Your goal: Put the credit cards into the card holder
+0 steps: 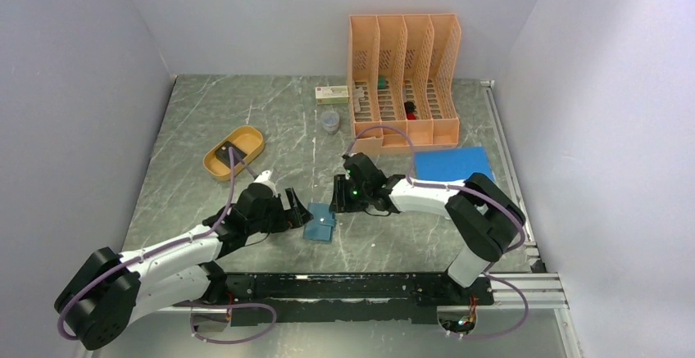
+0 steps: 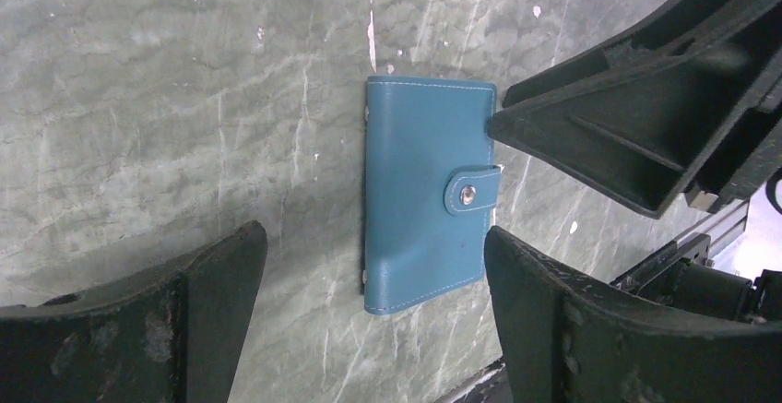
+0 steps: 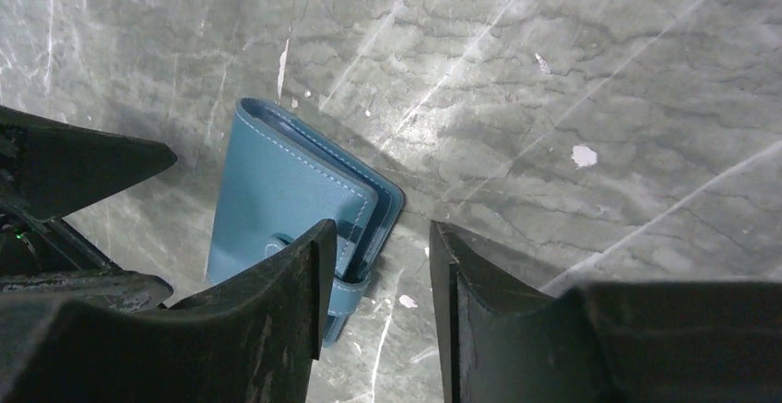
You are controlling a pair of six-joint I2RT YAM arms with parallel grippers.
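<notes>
A blue card holder [image 1: 320, 223] lies flat on the table between my two grippers, its snap strap [image 2: 472, 191] fastened. My left gripper [image 1: 297, 210] stands open at its left side; in the left wrist view the holder appears beyond the gap between the fingers. At the holder's far right corner is my right gripper [image 1: 336, 196], its fingers apart with nothing between them. In the right wrist view one finger [image 3: 313, 283] overlaps the holder in the picture, while the other is over bare table. Whether that finger touches the holder I cannot tell. No credit card can be made out.
A yellow tray [image 1: 256, 137] with a dark flat item [image 1: 229, 154] sits at the left. Behind stand a pink divided rack [image 1: 361, 47], a small box [image 1: 332, 95] and a clear cup [image 1: 329, 121]. A blue sheet [image 1: 451, 164] lies right. The table's far left corner is clear.
</notes>
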